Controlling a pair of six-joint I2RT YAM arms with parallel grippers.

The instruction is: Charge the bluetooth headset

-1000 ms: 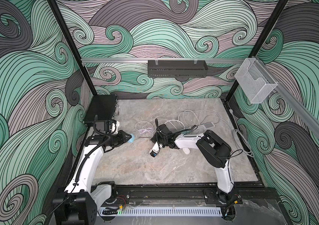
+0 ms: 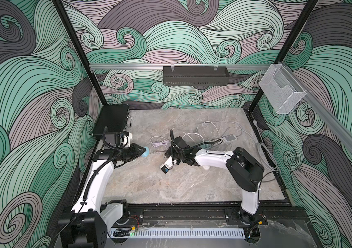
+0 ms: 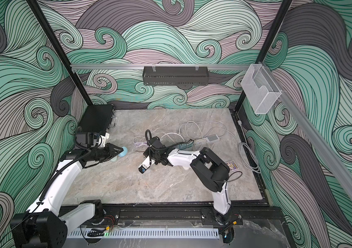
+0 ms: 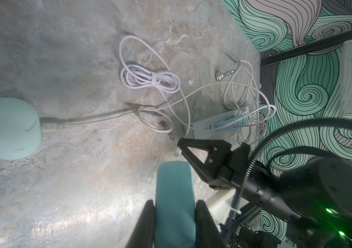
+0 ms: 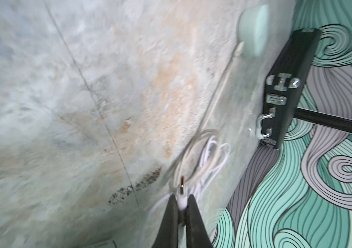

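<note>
A teal headset case (image 4: 175, 206) is pinched in my left gripper (image 2: 143, 152), held over the left part of the table. My right gripper is shut on a small white cable plug, whose metal tip points out past the fingers; its tip also shows in the left wrist view beside the black fingers (image 4: 192, 159). The two grippers are apart, the case to the left of the plug. From the plug a white cable runs back towards a lilac bundled cable (image 4: 153, 79). The port on the case is not visible.
A second teal rounded box (image 4: 10, 128) with a cable in it lies on the table near the left gripper. A power strip (image 4: 202, 128) with wires lies behind the right arm. A black case (image 2: 111, 119) stands at back left. The front table is bare.
The right arm's elbow has swung right and towards the front, and its gripper has shifted slightly left. The left gripper and its case have moved only very slightly, a touch right.
</note>
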